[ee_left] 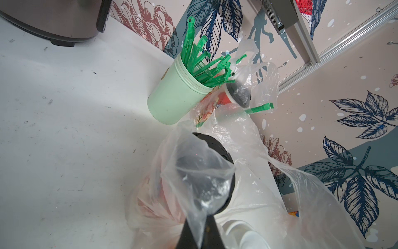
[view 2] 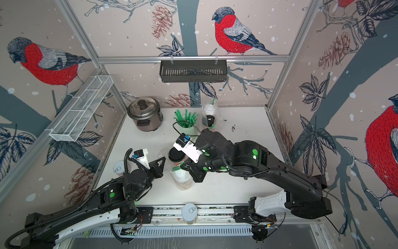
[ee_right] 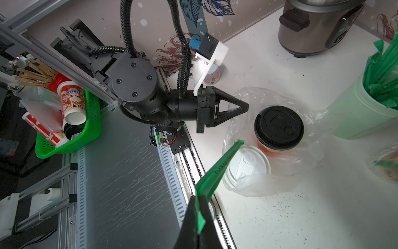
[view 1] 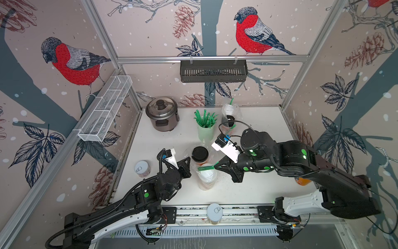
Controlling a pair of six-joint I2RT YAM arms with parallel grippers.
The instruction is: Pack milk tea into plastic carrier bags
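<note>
A clear plastic bag point(ee_right: 286, 182) on the table holds a black-lidded cup point(ee_right: 279, 127) and a white-lidded cup point(ee_right: 248, 166). My left gripper is shut on the bag's left edge, the film bunched at its fingertips. My right gripper is shut on a green-wrapped straw point(ee_right: 217, 170). The straw's far end reaches over the white lid, and in the top left view it lies above that cup. More wrapped straws point(ee_left: 207, 66) stand in the mint-green holder point(ee_left: 174, 93) behind the bag.
A second bag with cups point(view 1: 230, 115) stands at the back, right of the holder. The rice cooker point(view 1: 162, 113) is at the back left. A can point(view 1: 142, 168) stands left, another point(view 1: 214, 213) at the front edge.
</note>
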